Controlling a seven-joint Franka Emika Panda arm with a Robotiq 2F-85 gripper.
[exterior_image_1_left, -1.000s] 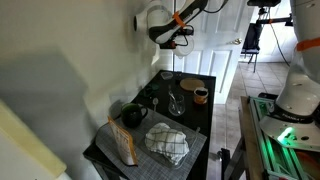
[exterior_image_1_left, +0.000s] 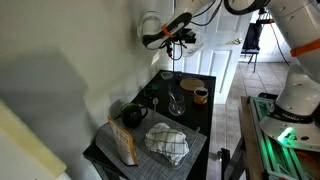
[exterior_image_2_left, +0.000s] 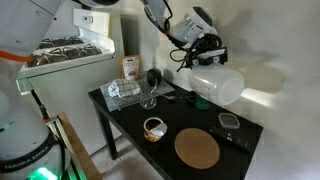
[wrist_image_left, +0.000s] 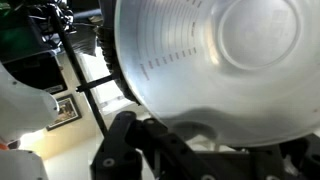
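A white measuring jug (exterior_image_2_left: 216, 83) hangs in the air over the far end of the black table in exterior view 2, tilted onto its side. My gripper (exterior_image_2_left: 207, 52) is at its upper edge, shut, with the thin rim seemingly between its fingers. Filling most of the wrist view is the jug's pale inside (wrist_image_left: 190, 60), with measuring marks on its wall; its near edge covers much of the fingers. In exterior view 1 the gripper (exterior_image_1_left: 177, 47) is high above the table's far end, and the jug is pale against the white door.
On the black table are a round brown board (exterior_image_2_left: 197, 148), an orange-brown mug (exterior_image_2_left: 155, 128), a glass (exterior_image_2_left: 149, 102), a clear container (exterior_image_2_left: 229, 121) and a dark green bowl (exterior_image_1_left: 133, 112). A checked cloth (exterior_image_1_left: 167, 142) lies on a drying mat. The wall stands close behind.
The arm's end has shifted slightly left and down in exterior view 1, towards the wall, with the white jug along with it. The things on the table have stayed put.
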